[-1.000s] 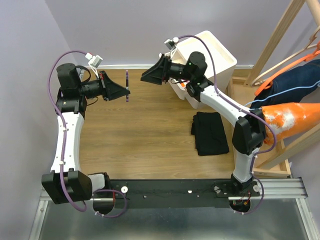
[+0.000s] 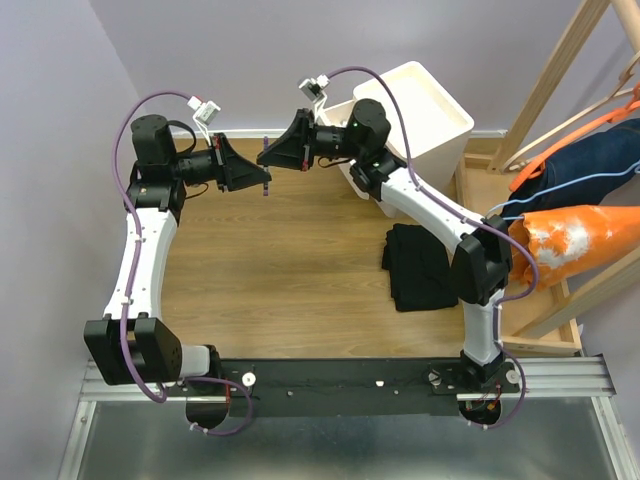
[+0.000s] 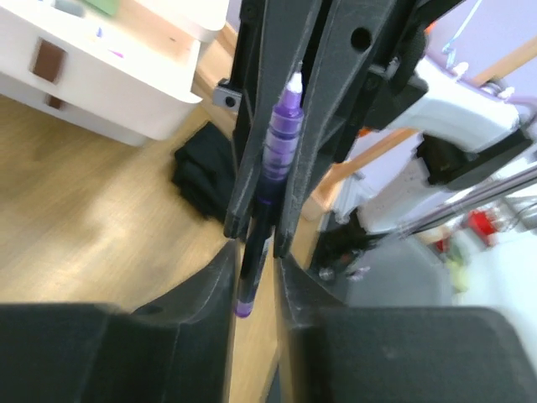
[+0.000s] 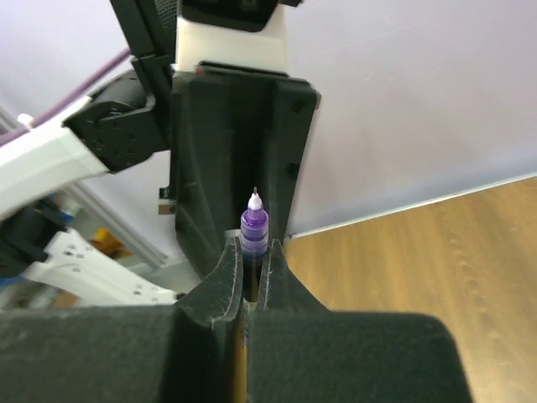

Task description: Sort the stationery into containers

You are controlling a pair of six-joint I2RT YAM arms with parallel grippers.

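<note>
A thin purple pen (image 2: 266, 186) stands between my two grippers at the back of the table. My right gripper (image 2: 261, 160) is shut on it. Its dark fingers (image 3: 252, 180) flank the pen's upper part in the left wrist view, and the purple pen (image 3: 280, 143) shows its white tip above. Lower down, my left gripper has its fingers parted, with a gap around the pen's dark lower end. In the right wrist view the pen (image 4: 254, 228) rises between the fingertips of my right gripper, the left gripper's dark body close behind.
White containers (image 2: 437, 125) stand at the back right, partly behind the right arm. A folded black cloth (image 2: 418, 268) lies right of centre. An orange bag (image 2: 575, 240) rests by the wooden frame on the right. The middle of the wooden table (image 2: 280, 280) is bare.
Over the last second the right gripper has come left to the pen and taken hold of it. The left gripper has moved slightly right, and its fingers are now parted around the pen.
</note>
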